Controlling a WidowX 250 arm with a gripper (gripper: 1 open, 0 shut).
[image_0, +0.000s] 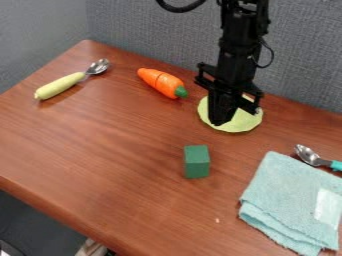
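My black gripper (226, 108) is over the pale yellow round plate (238, 122) at the back of the wooden table, its fingertips low at the plate's left part. Whether it is open or shut, or holds anything, I cannot tell. An orange toy carrot (158, 80) lies to its left. A green block (197, 162) stands in front of the plate.
A corn-like yellow piece (58, 86) and a spoon head (98, 67) lie at the left. A second spoon (306, 155) and a folded pale blue cloth (286, 203) occupy the right. The front-left table is clear.
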